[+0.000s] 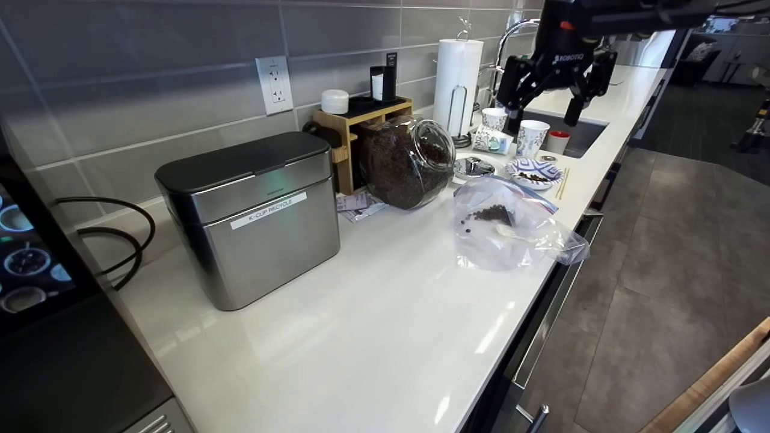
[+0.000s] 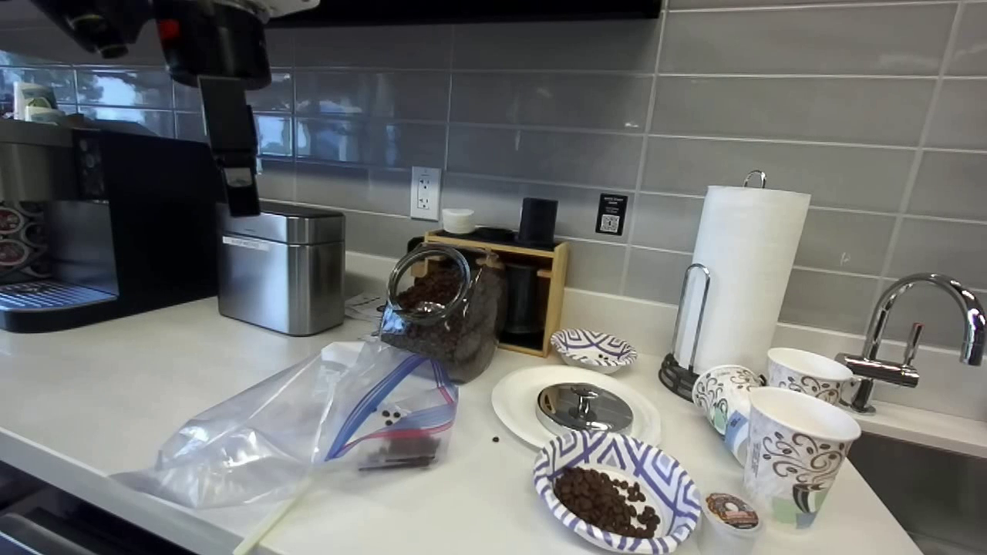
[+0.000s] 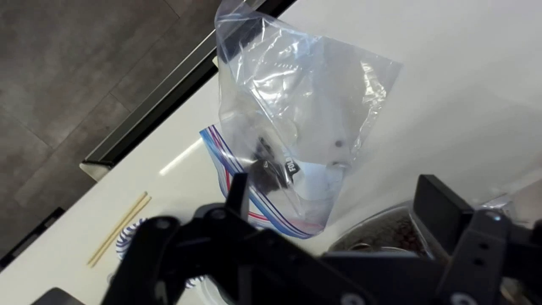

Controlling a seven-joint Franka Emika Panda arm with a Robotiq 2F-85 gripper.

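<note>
My gripper (image 1: 542,122) hangs in the air above the counter, open, its fingers wide apart with nothing between them. In the wrist view the clear zip bag (image 3: 300,86) lies below and beyond the fingers (image 3: 237,195), puffed up on the counter, with dark beans inside and a blue and red zip edge. A big glass jar of coffee beans (image 1: 404,162) rests tilted with its mouth uncovered; the wrist view shows it partly behind the right finger. The patterned bowl (image 2: 615,495) holds loose beans. A chrome lid (image 2: 584,407) sits on a white plate (image 2: 509,398).
Paper cups (image 2: 797,453) and a paper towel roll (image 2: 749,277) stand by the sink. A steel recycle bin (image 1: 271,231) stands near the wall. Wooden sticks (image 3: 119,228) lie near the counter edge. The counter before the bin is clear (image 1: 310,346).
</note>
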